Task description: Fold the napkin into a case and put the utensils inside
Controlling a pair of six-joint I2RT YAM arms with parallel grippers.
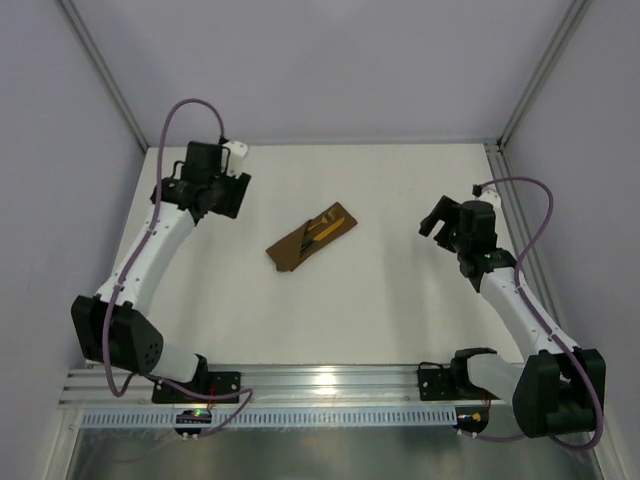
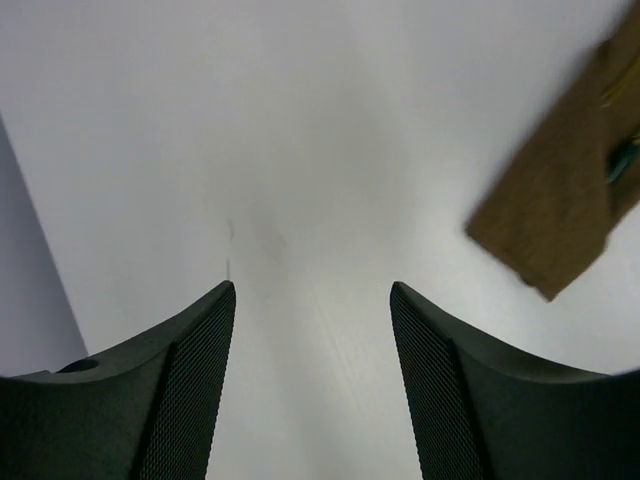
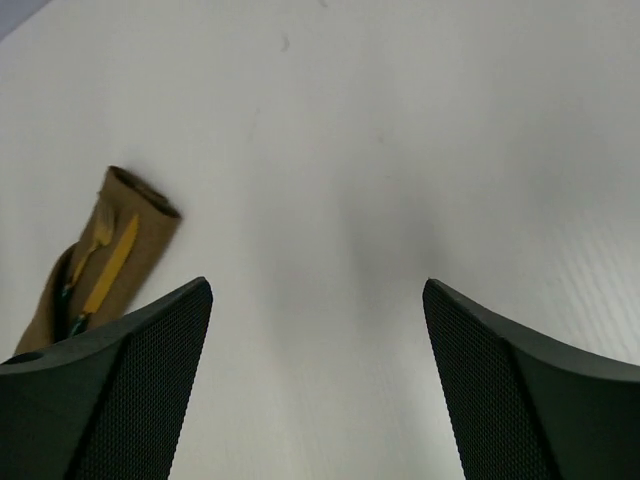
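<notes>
The brown napkin (image 1: 286, 254) lies folded into a slanted pocket near the middle of the table. A gold knife (image 1: 331, 229) and a gold fork (image 3: 101, 228) rest side by side in it, their dark green handle ends tucked under the fold. Both show blurred in the right wrist view. My left gripper (image 1: 232, 197) is up and left of the napkin, open and empty; its wrist view catches just the napkin's lower end (image 2: 545, 225). Well to the right, my right gripper (image 1: 432, 233) is also open, with only bare table between its fingers.
Bare white table (image 1: 390, 310) surrounds the napkin on every side. Grey walls close off the back and both sides, and a metal rail (image 1: 320, 380) runs along the front edge.
</notes>
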